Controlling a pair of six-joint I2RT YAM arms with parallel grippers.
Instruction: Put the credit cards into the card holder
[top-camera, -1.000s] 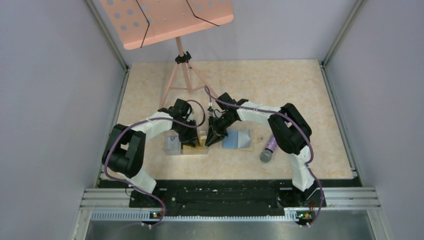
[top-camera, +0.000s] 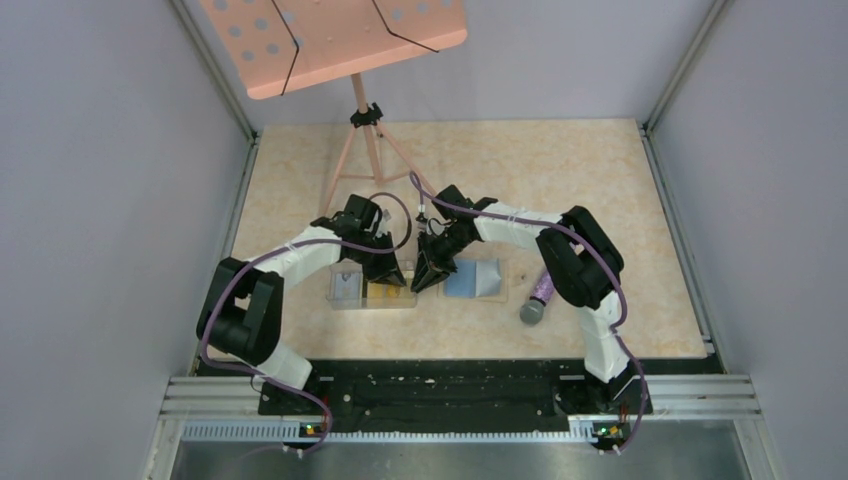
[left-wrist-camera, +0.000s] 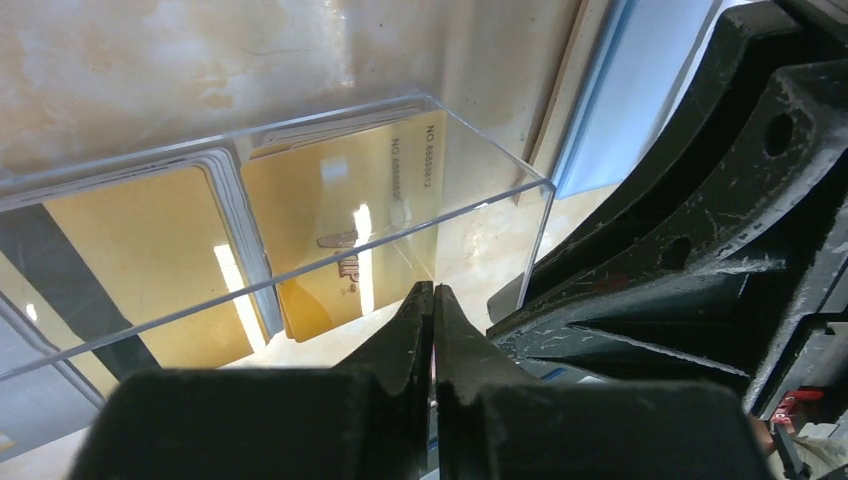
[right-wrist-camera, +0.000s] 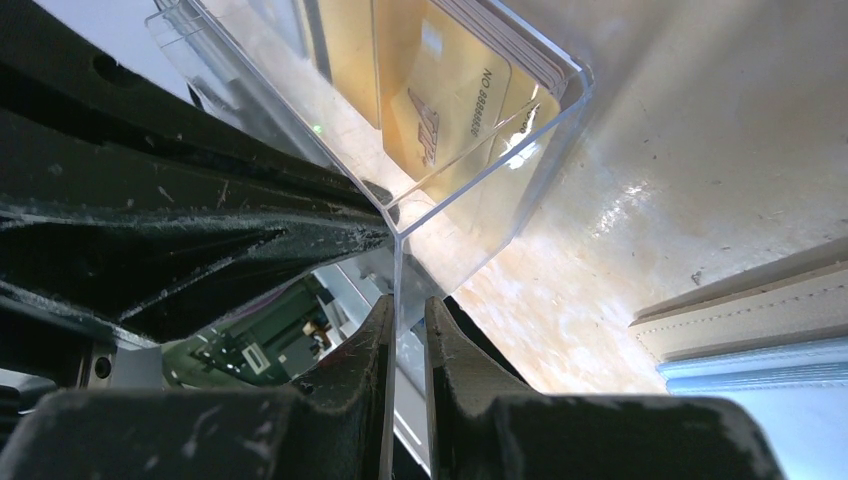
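Note:
Several gold cards (left-wrist-camera: 330, 215) stand in the near-right end of a clear box (top-camera: 345, 305), with another gold stack (left-wrist-camera: 165, 265) to their left. My left gripper is over the box beside the numbered cards. Its fingertips look close together, no card shows between them, and whether they touch is unclear. At the box's right end, my right gripper is shut on the clear wall, which runs between its fingers. The open card holder (top-camera: 473, 280), light blue inside with a tan edge, lies to the right of the box.
A purple microphone (top-camera: 540, 298) lies right of the card holder. Behind the arms stands a pink music stand (top-camera: 365, 140). My grippers are close to each other at the box's right end. The table's front strip is clear.
The right arm and the card holder have stayed put.

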